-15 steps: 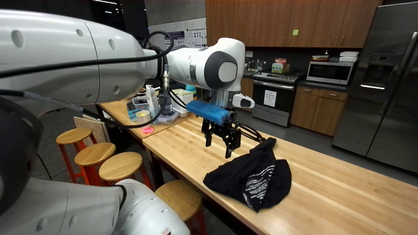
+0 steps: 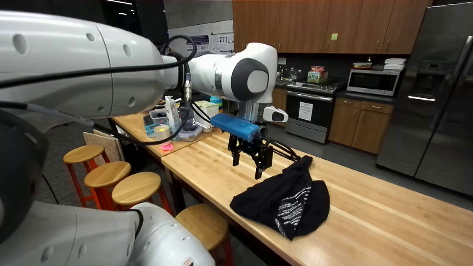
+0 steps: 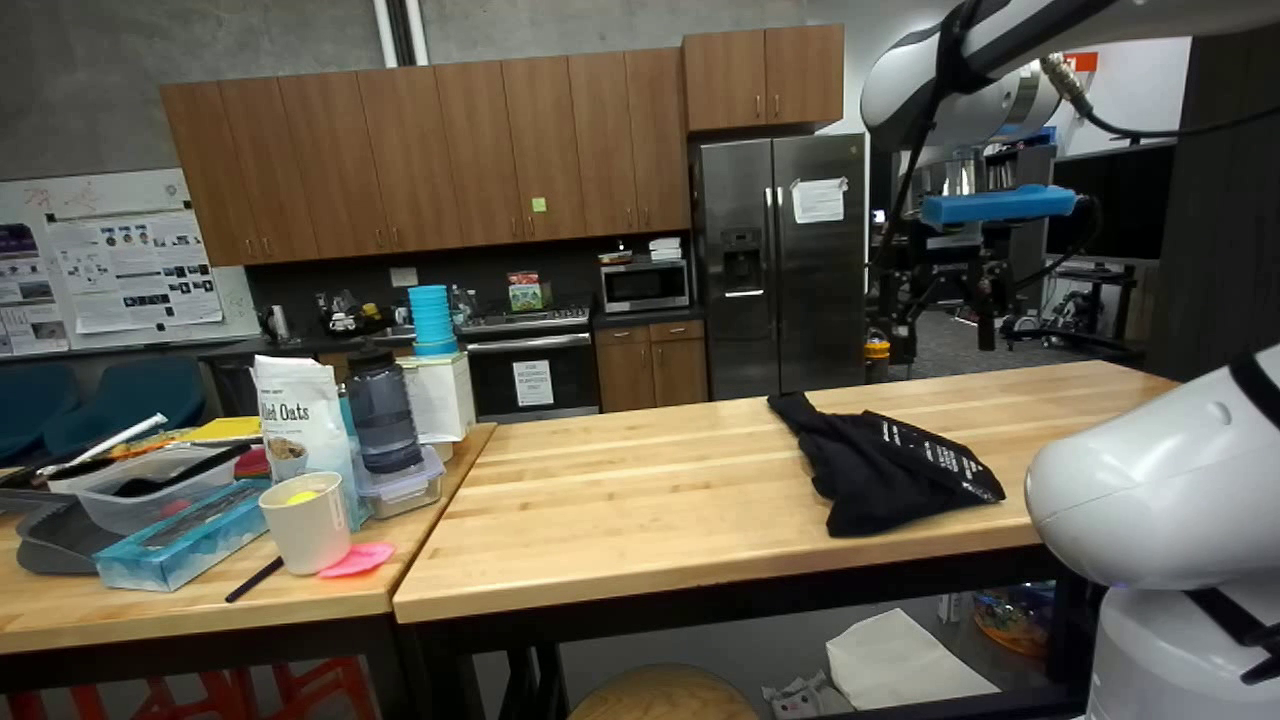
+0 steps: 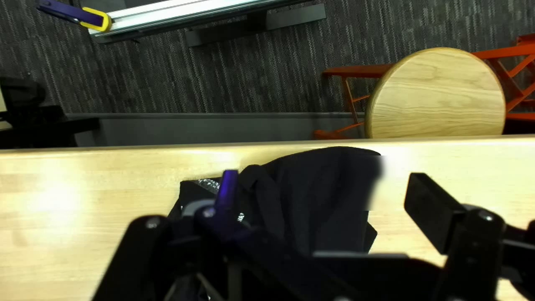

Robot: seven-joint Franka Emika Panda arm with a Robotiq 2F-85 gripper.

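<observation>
A black cloth garment [image 2: 270,199] with white print lies crumpled on the wooden table [image 2: 390,221], near its front edge. My gripper [image 2: 246,168] hangs above the table with its two black fingers spread well apart. It is open, and nothing is between the fingertips. In the second exterior view the gripper [image 3: 948,342] is raised clear of the garment [image 3: 876,480]. From the wrist, the cloth [image 4: 316,195] shows below and between the fingers, and part of it is hidden by the gripper's body.
A second table at the left carries a cup [image 3: 307,523], an oats bag [image 3: 300,420], a dark bottle [image 3: 381,414] and plastic boxes. Several stools [image 2: 201,226] stand along the front edge. Bare tabletop [image 3: 600,504] lies to the left of the cloth in the second exterior view.
</observation>
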